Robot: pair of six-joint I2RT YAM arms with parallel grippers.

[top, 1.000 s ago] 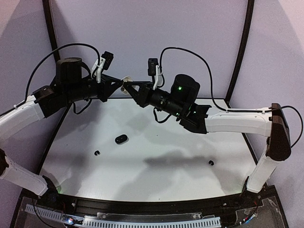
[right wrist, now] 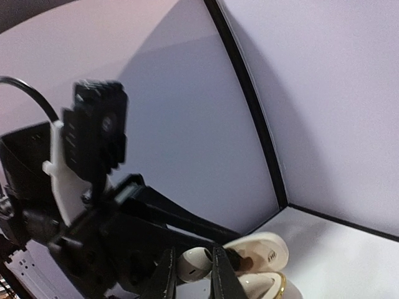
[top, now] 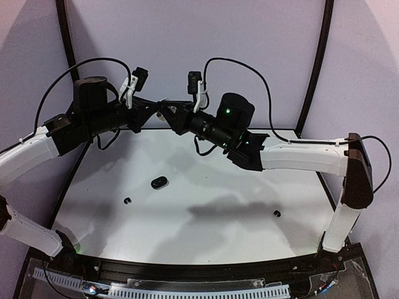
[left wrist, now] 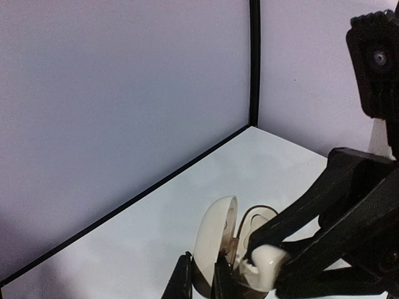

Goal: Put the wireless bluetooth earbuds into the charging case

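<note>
Both grippers meet in mid-air above the table's back in the top view. My left gripper is shut on an open white charging case [left wrist: 210,233], seen at the bottom of the left wrist view with its lid upright. My right gripper is shut on a white earbud; in the left wrist view this earbud [left wrist: 268,265] sits in front of the case's open cavity, partly hiding it. Whether it touches the case is hard to tell.
A black case [top: 159,182] lies on the white table [top: 206,237], with small black pieces [top: 127,200] [top: 277,213] to its left and right. Walls surround the back and sides.
My right gripper and arm have shifted slightly left and up, closer to my left gripper, covering more of the white case in the top view. The left arm has barely moved.
</note>
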